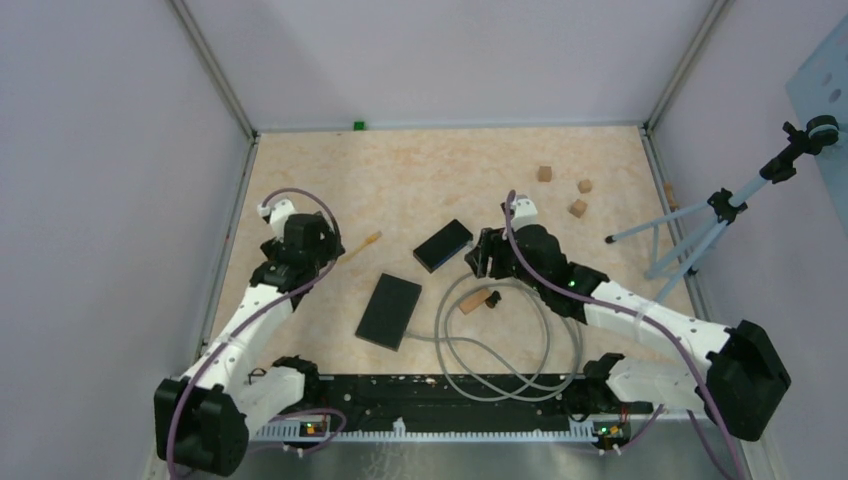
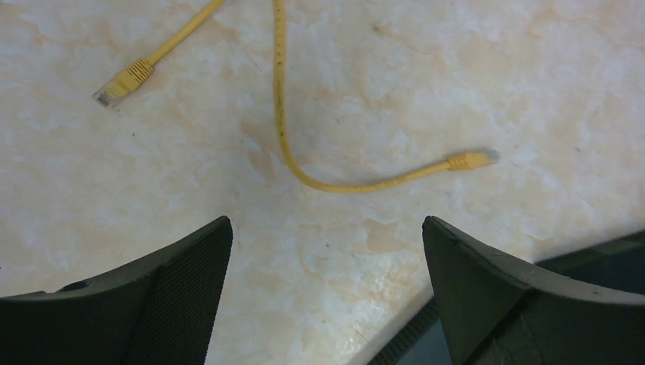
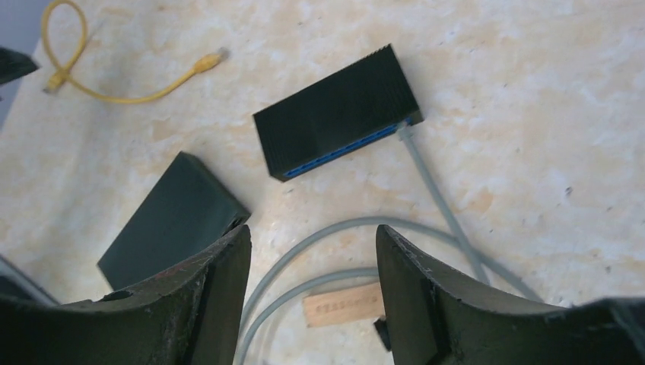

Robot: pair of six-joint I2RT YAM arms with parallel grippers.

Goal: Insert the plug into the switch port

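The black switch (image 3: 335, 114) lies flat on the table, its row of blue ports facing the near side in the right wrist view. At the right end of that row sits the plug (image 3: 403, 129), its grey cable (image 3: 432, 186) running straight out from it. My right gripper stands open, back from the switch, and its fingers (image 3: 220, 277) hold nothing. Off at the table's left, my left gripper is open and empty too, above bare tabletop near a yellow cable (image 2: 280, 114). From above, the switch (image 1: 443, 245) lies between both arms.
A second dark box (image 1: 389, 312) lies nearer the front, with the grey cable looping right of it. A wooden block (image 3: 344, 305) sits by the loops. Small wooden cubes (image 1: 579, 208) and a tripod (image 1: 690, 240) stand to the right. The table's back middle is clear.
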